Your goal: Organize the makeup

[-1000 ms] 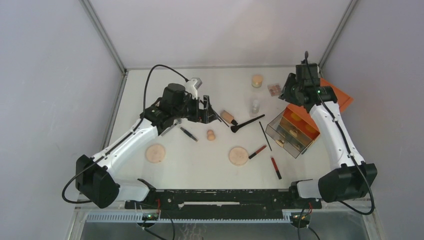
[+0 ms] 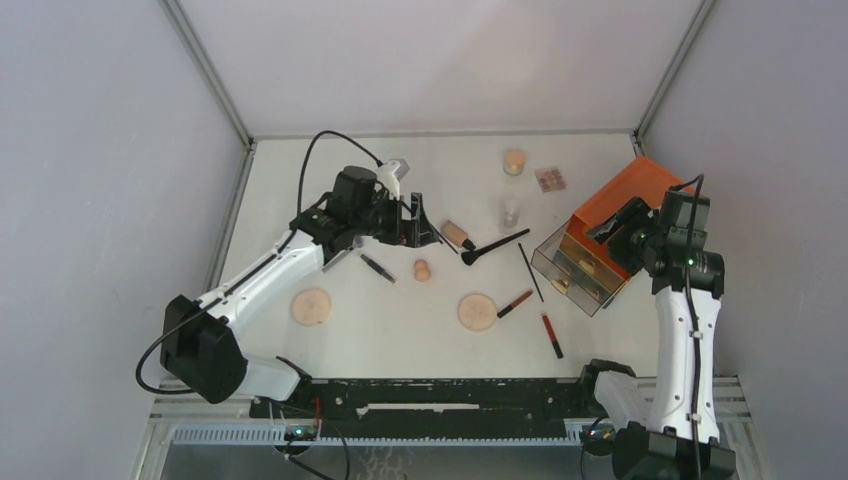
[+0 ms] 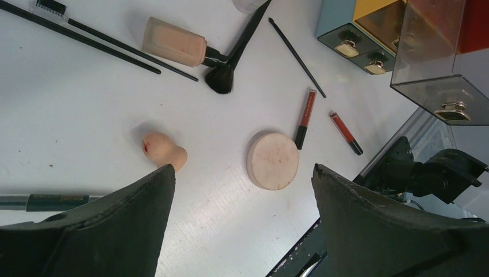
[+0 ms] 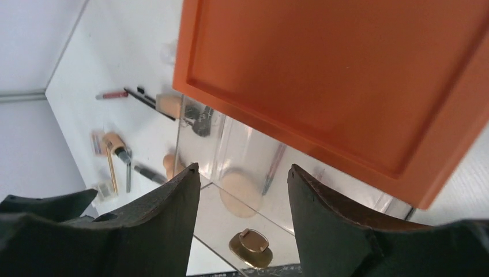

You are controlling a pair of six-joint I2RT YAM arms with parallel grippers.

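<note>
Makeup lies scattered on the white table: a foundation bottle [image 3: 174,41], a fan brush [image 3: 221,79], a sponge [image 3: 163,149], a powder compact [image 2: 476,312], two lip glosses [image 3: 304,115] and slim brushes. The organizer [image 2: 572,268] with clear drawers and orange top [image 4: 340,69] stands at right. My left gripper is open above the items, nothing between its fingers. My right gripper hangs over the organizer, fingers apart, the orange panel and clear drawer below.
A jar [image 2: 514,161], a palette [image 2: 550,180] and a clear bottle [image 2: 509,212] stand at the back. Another compact [image 2: 310,306] lies front left. The front middle of the table is fairly clear.
My right gripper has moved toward the front and right over the organizer. The left arm has shifted very slightly; the table items are unchanged.
</note>
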